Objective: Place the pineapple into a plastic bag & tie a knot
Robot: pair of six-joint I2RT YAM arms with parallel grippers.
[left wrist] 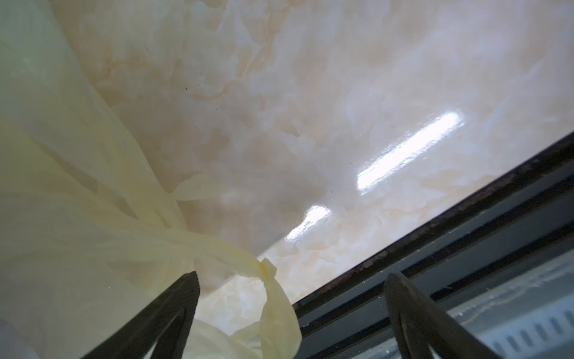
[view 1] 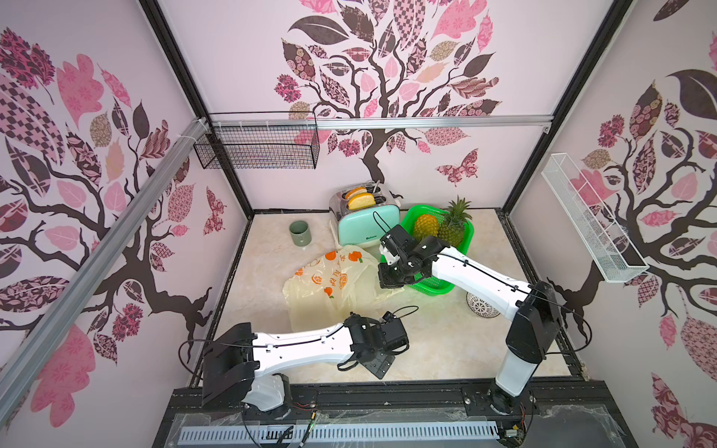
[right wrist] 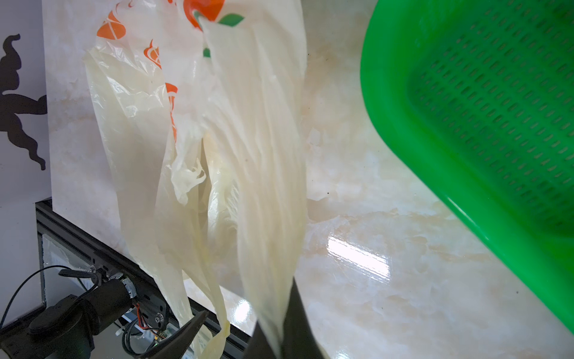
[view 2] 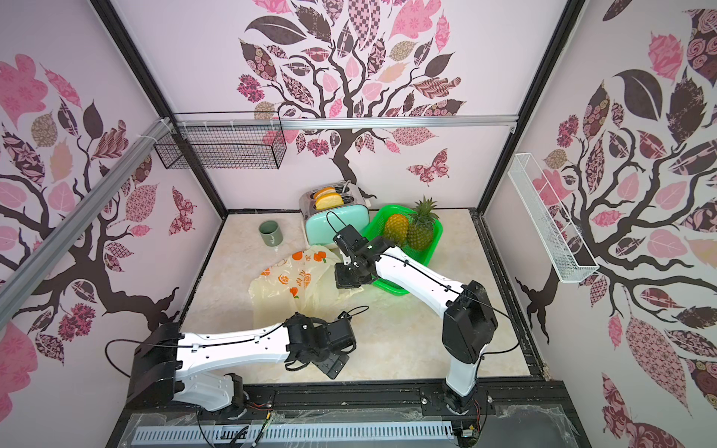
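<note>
A cream plastic bag with orange fruit prints [view 1: 328, 283] lies crumpled mid-table. The pineapple [view 1: 452, 227] sits with a second, leafless-looking yellow one [view 1: 425, 224] in the green basket [right wrist: 382, 119]. My left gripper is open over the table's front edge; a twisted strand of the bag hangs beside its left finger, not gripped. My right gripper is shut on a gathered part of the bag, which stretches away from it in the right wrist view.
A mint toaster [view 1: 367, 224] stands at the back, a green cup [view 1: 300, 233] at back left. A perforated white round item [view 1: 484, 306] is at right. Wire shelves hang on the walls.
</note>
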